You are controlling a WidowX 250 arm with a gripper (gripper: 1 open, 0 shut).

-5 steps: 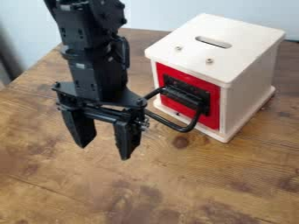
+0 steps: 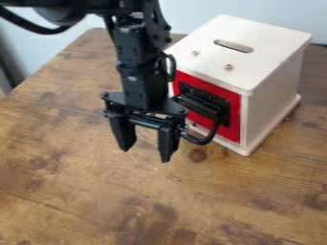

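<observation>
My black gripper [image 2: 145, 138] hangs over the wooden table, left of a pale wooden box [image 2: 262, 72], its two fingers apart and pointing down with nothing seen between them. The box has a slot in its top and a red front panel [image 2: 192, 81] carrying a black fitting with a bent black handle [image 2: 211, 129]. The arm and gripper partly hide the panel and the handle.
The wooden table [image 2: 90, 201] is bare in the front and at the left. A white wall stands behind it, at the upper left.
The arm and gripper have shifted right and a little up, closer to the box's red front, and now cover part of it. The box stands where it was.
</observation>
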